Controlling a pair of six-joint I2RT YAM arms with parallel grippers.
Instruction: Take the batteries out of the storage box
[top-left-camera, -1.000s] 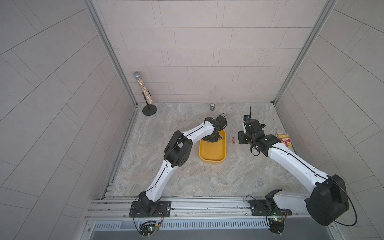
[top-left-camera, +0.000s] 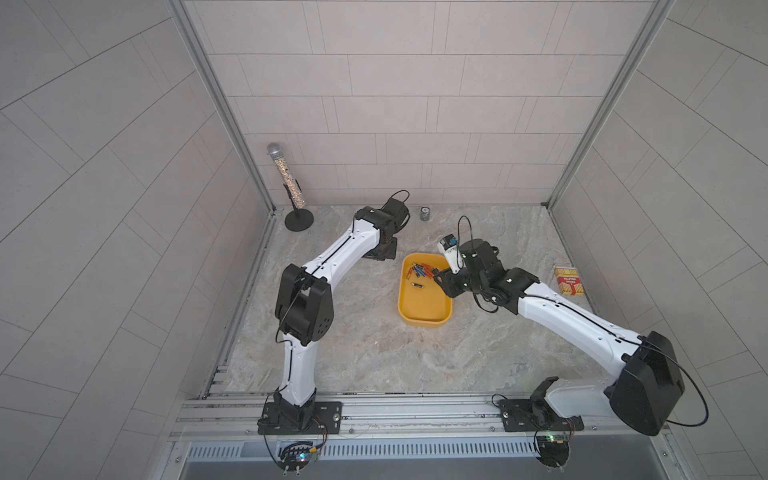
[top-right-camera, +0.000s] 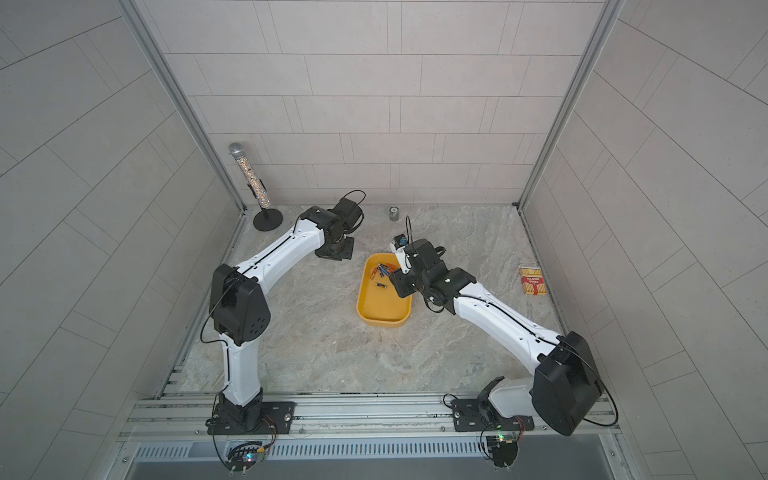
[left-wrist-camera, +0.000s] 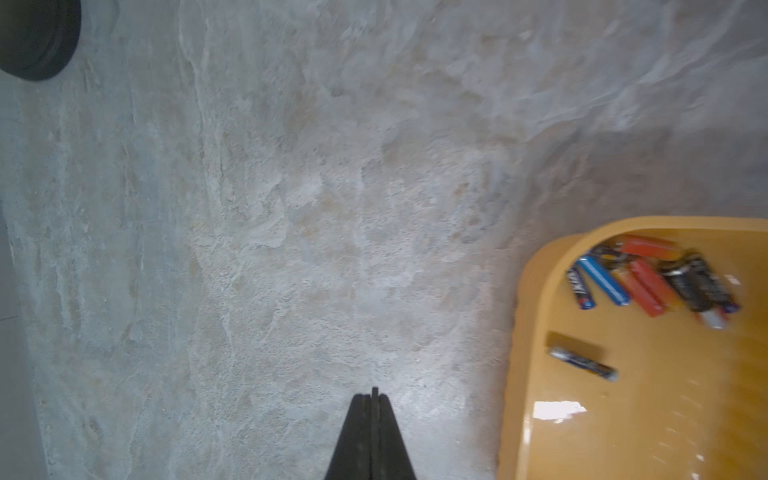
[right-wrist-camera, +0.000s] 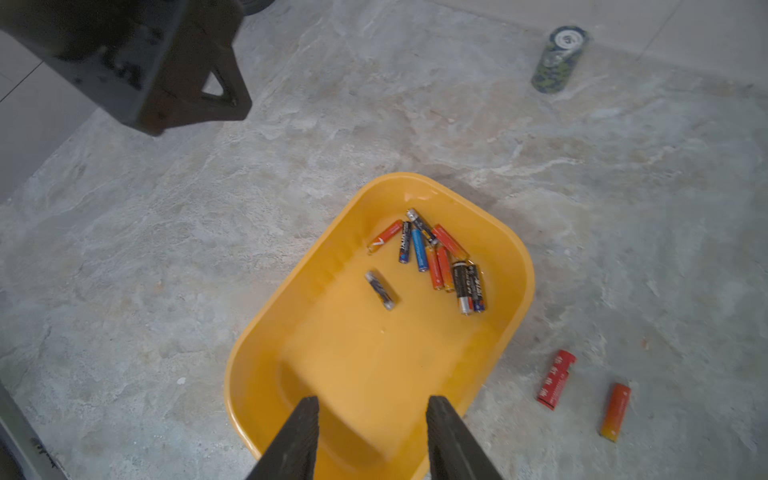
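A yellow box (right-wrist-camera: 320, 352) holds several batteries clustered at its back end, red, blue (right-wrist-camera: 420, 249) and dark, with one dark battery (right-wrist-camera: 379, 289) lying apart nearer the middle. Two red batteries (right-wrist-camera: 556, 379) (right-wrist-camera: 615, 412) lie on the table right of the box. My left gripper is shut, nothing showing between its fingers, above bare table left of the box. My right gripper is open above the box, nothing between its fingers.
A can (right-wrist-camera: 558, 62) stands behind the box. A tube on a black stand (top-left-camera: 298, 220) is at the back left, and a red-and-yellow pack (top-left-camera: 569, 281) lies at the far right. The table's front and left are largely clear.
My left gripper has closed at the back end of the yellow box without catching any of the batteries there. The left arm has pulled back leftward from over the box. The right arm has moved left to above the box.
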